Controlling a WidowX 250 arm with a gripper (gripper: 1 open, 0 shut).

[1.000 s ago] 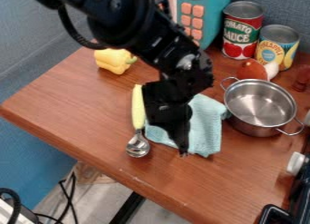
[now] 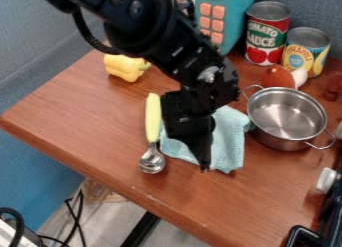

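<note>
The black gripper is low over a light teal cloth, its tip at or just above the cloth; whether it is open or shut is hard to see. Left of it, a yellow-handled metal scoop lies on the wooden table, beside the cloth and partly on or against its edge.
A steel pot sits right of the cloth, with a tomato sauce can, a second can and round items behind. A yellow pepper lies at the back left. A black appliance edge is at right. The left table area is otherwise clear.
</note>
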